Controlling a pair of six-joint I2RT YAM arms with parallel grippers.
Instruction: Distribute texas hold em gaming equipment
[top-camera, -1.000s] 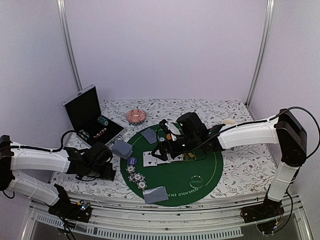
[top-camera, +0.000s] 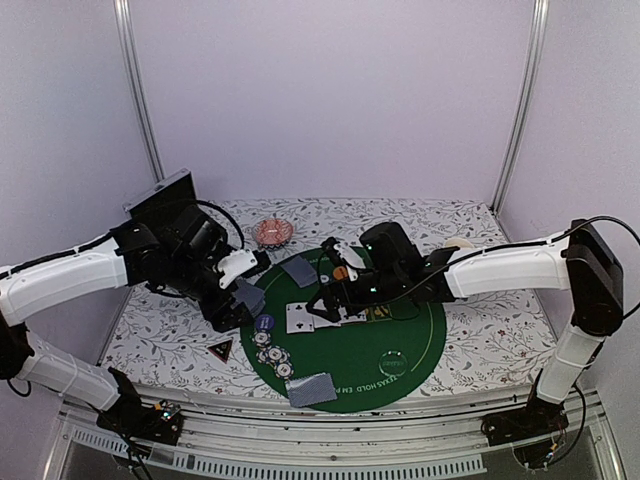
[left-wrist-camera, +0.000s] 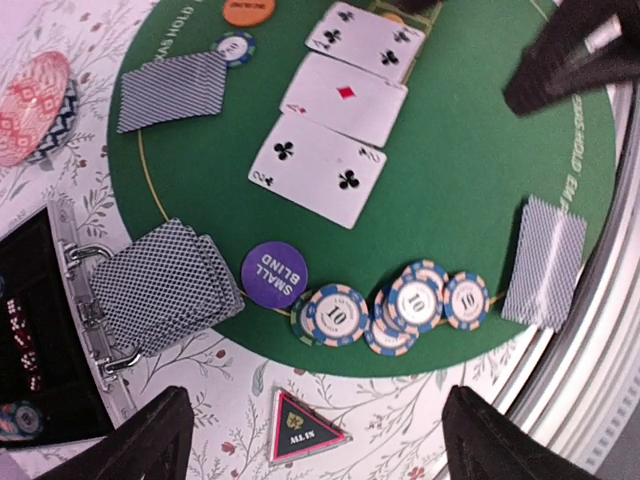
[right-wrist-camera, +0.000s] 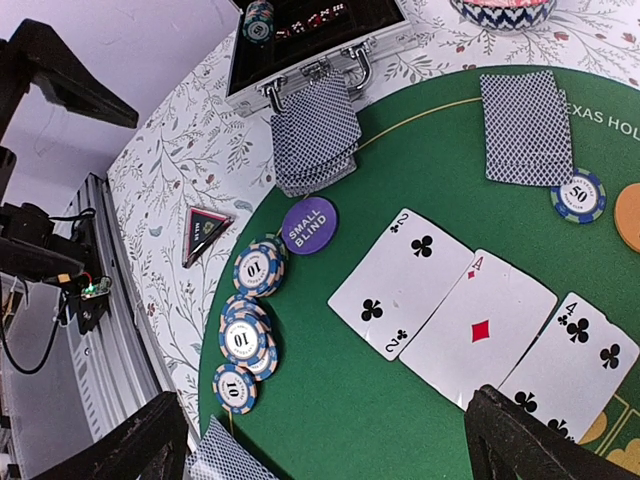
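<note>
A black triangular ALL IN marker (left-wrist-camera: 303, 428) lies on the patterned tablecloth, just off the green mat's edge. Above the table, my left gripper stands open, its fingers apart and empty. Over the mat's middle, my right gripper is also open with nothing between its fingers. The purple SMALL BLIND disc (left-wrist-camera: 274, 275) sits on the mat beside several 10 chips (left-wrist-camera: 415, 300). Three face-up cards, including the two of clubs (right-wrist-camera: 400, 283), form a row. Face-down cards (right-wrist-camera: 527, 127) lie at the mat's far edge, with more cards (left-wrist-camera: 165, 288) at left and others (top-camera: 312, 389) at front.
The open chip case (right-wrist-camera: 310, 35) stands at the back left, its metal latches facing the mat. A red patterned bowl (top-camera: 272, 232) is behind the mat. The mat's front right (top-camera: 365, 355) is mostly clear.
My left gripper has risen from low over the front-left tablecloth and moved up and right. The triangular marker now shows where the gripper was. The right arm has barely shifted.
</note>
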